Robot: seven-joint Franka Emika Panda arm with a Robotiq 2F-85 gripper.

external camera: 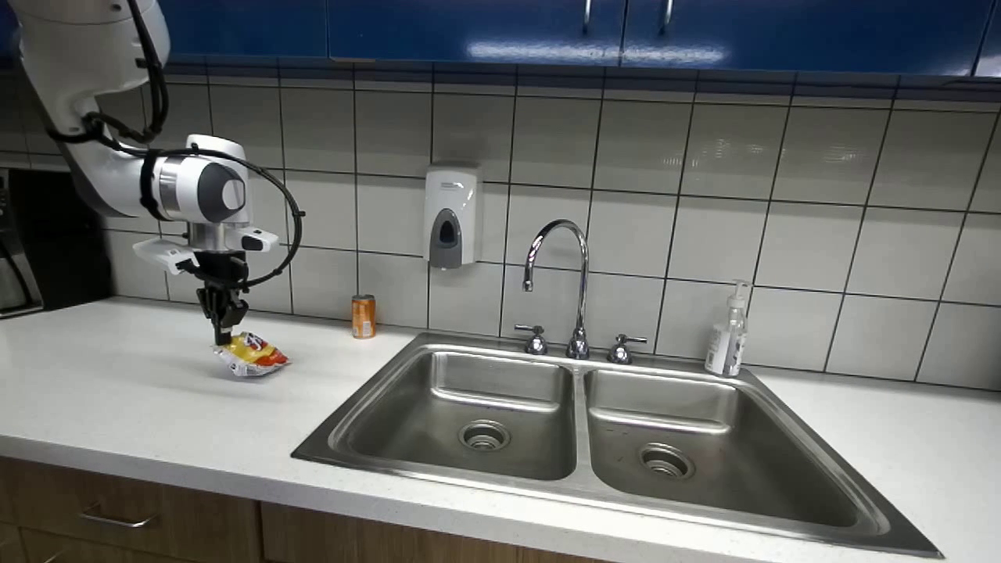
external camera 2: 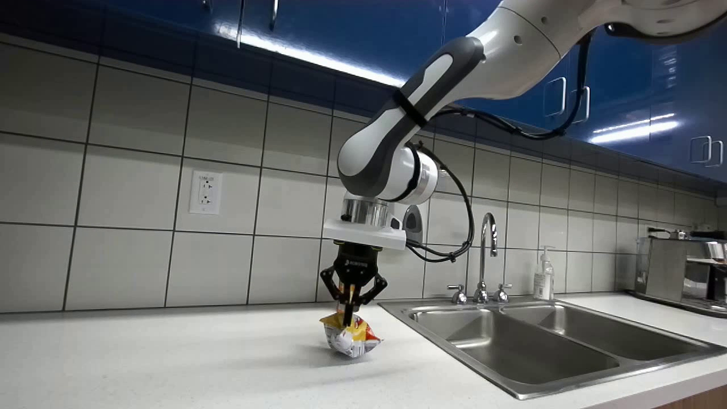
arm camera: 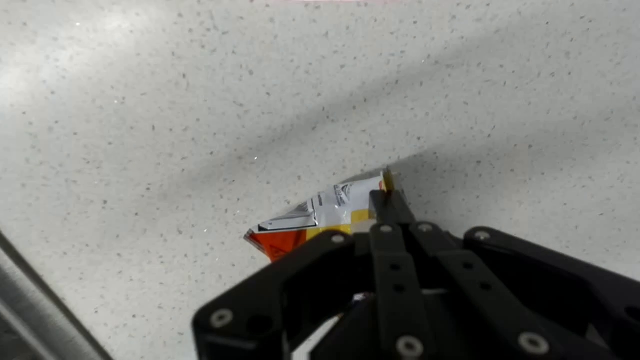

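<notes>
A small chip bag (external camera: 253, 356), yellow, red and silver, hangs at or just over the counter, left of the sink. My gripper (external camera: 222, 338) points straight down and is shut on the bag's edge. From the second exterior view, the gripper (external camera 2: 348, 319) pinches the top of the bag (external camera 2: 349, 341), whose body droops beneath the fingertips. Up close in the wrist view, the closed fingers of the gripper meet at one end of the bag (arm camera: 336, 207), and much of it is hidden behind them. Whether its underside touches the counter, I cannot tell.
An orange can (external camera: 363, 317) stands by the tiled wall, behind and right of the bag. To the right lies a double sink (external camera: 310, 449) with a tall faucet (external camera: 579, 291). A soap bottle (external camera: 728, 338) stands behind the right basin. The counter (external camera: 103, 375) left of the bag is clear except for a black coffee maker at the far left.
</notes>
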